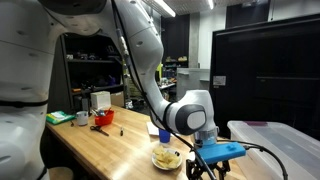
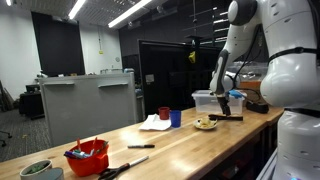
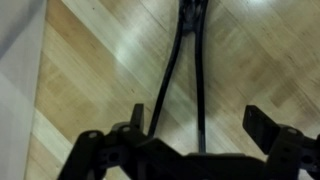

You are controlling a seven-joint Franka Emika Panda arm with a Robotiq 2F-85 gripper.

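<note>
A black two-handled tool like tongs (image 3: 200, 65) lies on the wooden table in the wrist view, its handles running down between my fingers. My gripper is open above it, one finger (image 3: 138, 122) on the left and the other (image 3: 260, 128) on the right. Nothing is held. In exterior view 1 my gripper (image 1: 207, 172) is low at the table's right end, by a plate (image 1: 158, 164) with yellowish contents. How much height remains between fingers and tool is hard to tell.
A blue cup (image 2: 175, 118), a red cup (image 2: 163, 113) and a white cloth (image 2: 152, 125) are beyond the plate. A red bowl (image 2: 87, 160) with utensils stands farther along the table, near a pair of scissors. A clear bin (image 1: 275, 143) stands beside the arm.
</note>
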